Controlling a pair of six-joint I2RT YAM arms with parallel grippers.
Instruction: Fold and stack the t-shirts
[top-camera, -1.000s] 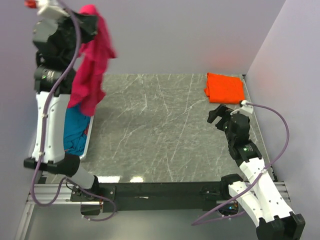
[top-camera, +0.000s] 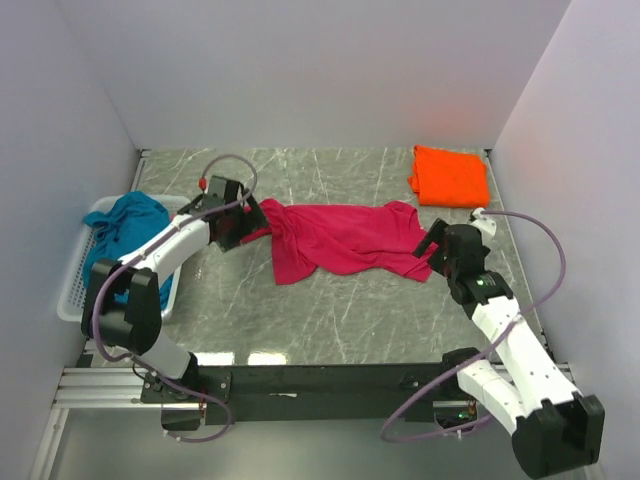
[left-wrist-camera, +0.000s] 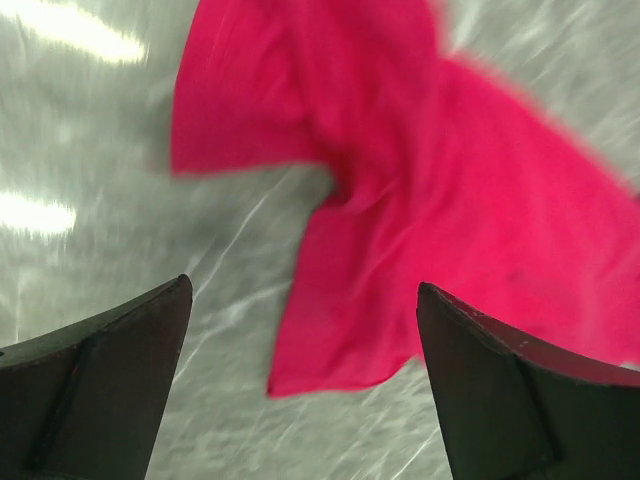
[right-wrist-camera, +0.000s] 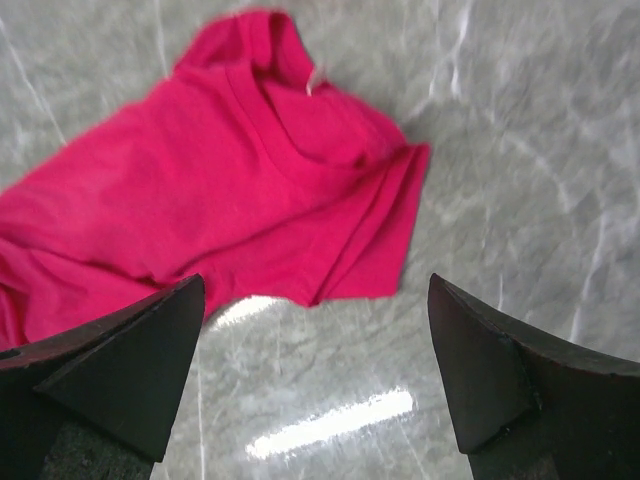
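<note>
A red t-shirt (top-camera: 340, 240) lies loosely spread and wrinkled across the middle of the marble table (top-camera: 310, 325). My left gripper (top-camera: 247, 220) hangs open just above its left end; in the left wrist view the cloth (left-wrist-camera: 350, 300) lies below the parted fingers. My right gripper (top-camera: 432, 237) stands open by the shirt's right end, which shows bunched and folded (right-wrist-camera: 300, 180) in the right wrist view. An orange t-shirt (top-camera: 448, 175) lies folded at the back right.
A white basket (top-camera: 70, 300) with blue clothing (top-camera: 130, 230) stands at the left edge. Walls border the table at back and sides. The front strip of the table is clear.
My left gripper has come from the upper left down to the table; the red shirt it carried aloft now lies spread out, released. The right arm has shifted slightly.
</note>
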